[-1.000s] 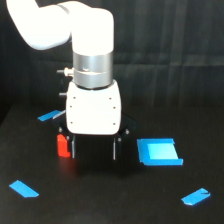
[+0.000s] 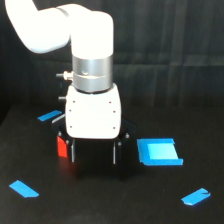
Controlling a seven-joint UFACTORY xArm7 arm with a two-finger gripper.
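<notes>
The white robot arm reaches down from the top left, its gripper (image 2: 93, 152) hanging low over the dark table with the two thin fingers apart and nothing seen between them. Just left of the gripper, partly behind it, stands a small red block (image 2: 62, 146). To the right lies a square of blue tape with a pale centre (image 2: 162, 152).
Strips of blue tape lie at the front left (image 2: 24, 189), the front right (image 2: 196, 197) and the back left (image 2: 50, 115). The table around them is otherwise clear, with a dark curtain behind.
The arm and gripper have shifted very slightly; the red block and the tape look unchanged.
</notes>
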